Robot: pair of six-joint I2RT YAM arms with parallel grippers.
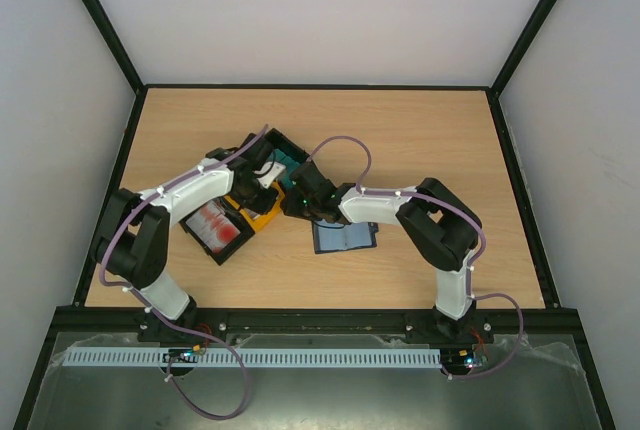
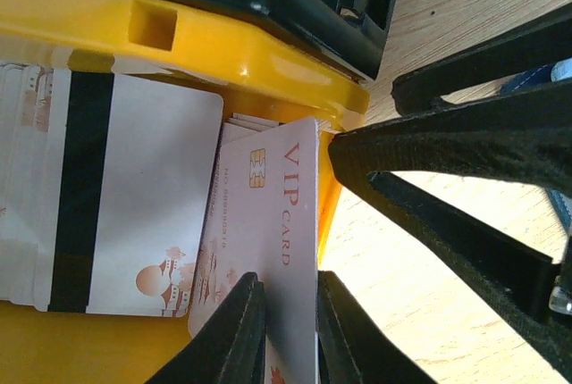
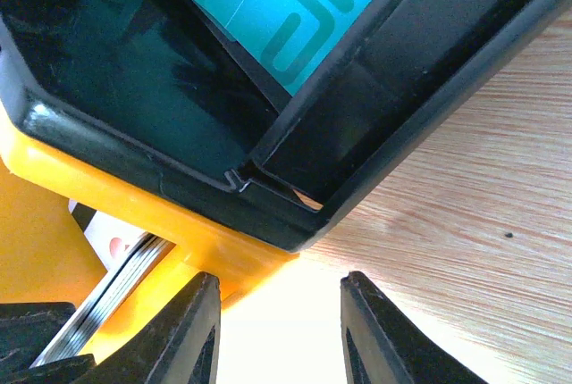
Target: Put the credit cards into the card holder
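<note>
In the left wrist view white VIP cards stand tilted up at the end of a yellow tray (image 2: 232, 54). The fingers of my left gripper straddle them closely; whether they press on them is unclear. Seen from the right wrist, the tilted cards (image 3: 130, 277) show as a thin edge-on stack with the left fingers (image 3: 36, 326) around it. My right gripper is open and empty beside the tray's end. The card holder (image 1: 345, 237), dark with a pale blue inside, lies open below the right arm.
More white cards (image 2: 156, 196), one with a black stripe, lie in the yellow tray. A black tray with turquoise packs (image 3: 304, 9) adjoins it, and another black tray (image 1: 215, 227) holds red-and-white items. The table's right side is clear.
</note>
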